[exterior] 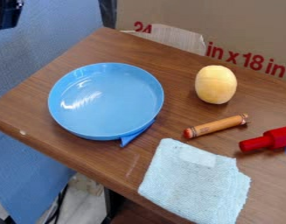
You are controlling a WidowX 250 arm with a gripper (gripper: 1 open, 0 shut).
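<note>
A blue plate lies on the left part of the wooden table, with a blue pointed piece poking out at its lower edge. A pale yellow rounded object is at the back right. In front of it lie an orange crayon-like cylinder and a red object at the right edge. A folded light blue cloth is at the front right. At the top left corner a dark shape, perhaps part of my gripper, is cut off by the frame; its fingers cannot be made out.
The table has bare wood behind and left of the plate and between plate and cloth. Its left edge drops to a blue surface. A cardboard box stands along the back.
</note>
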